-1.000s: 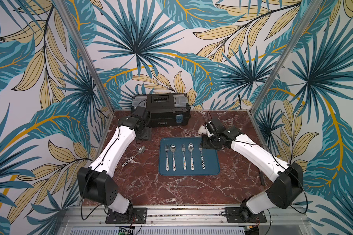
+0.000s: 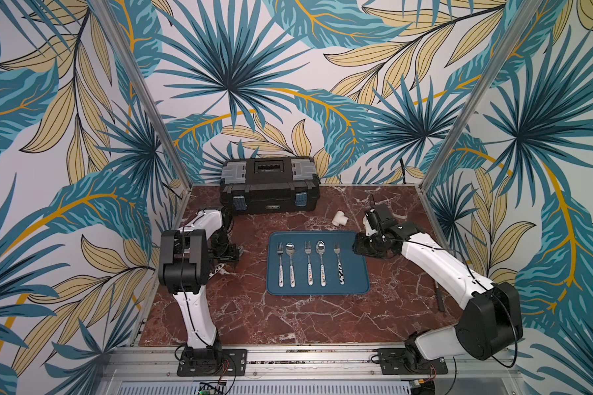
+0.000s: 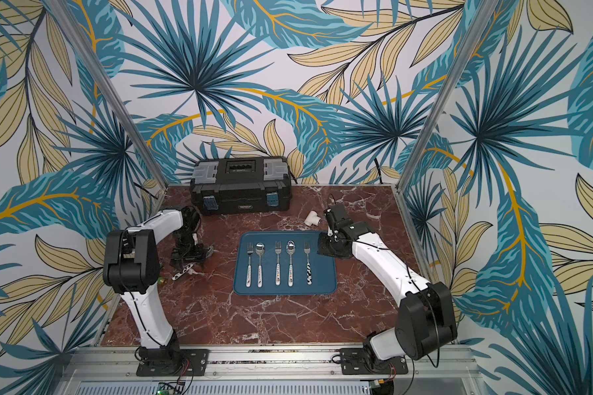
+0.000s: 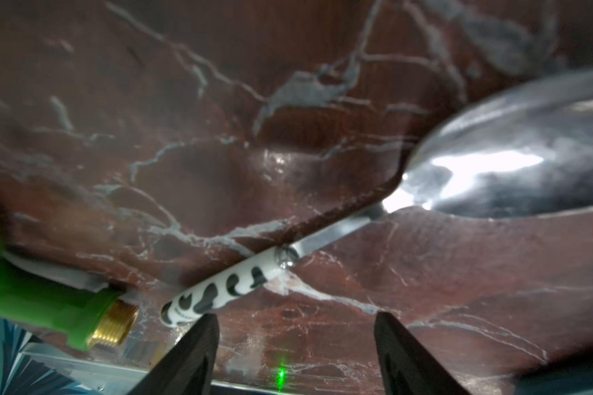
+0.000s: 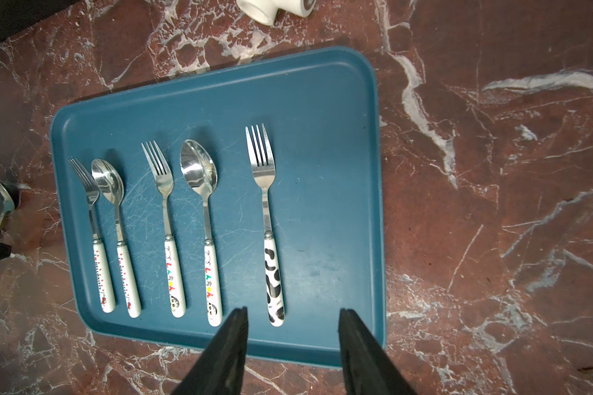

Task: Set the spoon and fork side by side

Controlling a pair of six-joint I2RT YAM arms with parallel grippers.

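A cow-patterned spoon [image 4: 336,231] lies slanted on the marble table, off the tray's left side; its bowl is large in the left wrist view. Low over it hovers my left gripper, fingers apart and nothing between them. On the blue tray [image 5: 329,197] lies the matching cow-patterned fork [image 5: 268,230], rightmost of the cutlery. My right gripper is open and empty, above the tray's right edge in the top views. Left of that fork are two fork-and-spoon pairs, one with colourful handles [image 5: 212,276], the other with white handles [image 5: 128,276].
A black toolbox [image 2: 270,184] stands at the back left. A white pipe piece [image 2: 340,218] sits behind the tray. A green object with a brass thread [image 4: 66,302] lies beyond the spoon's handle end. Table in front of the tray is clear.
My left gripper has come down and towards the front, from near the toolbox to over the loose spoon. My right gripper has shifted right, uncovering the cow fork's tines.
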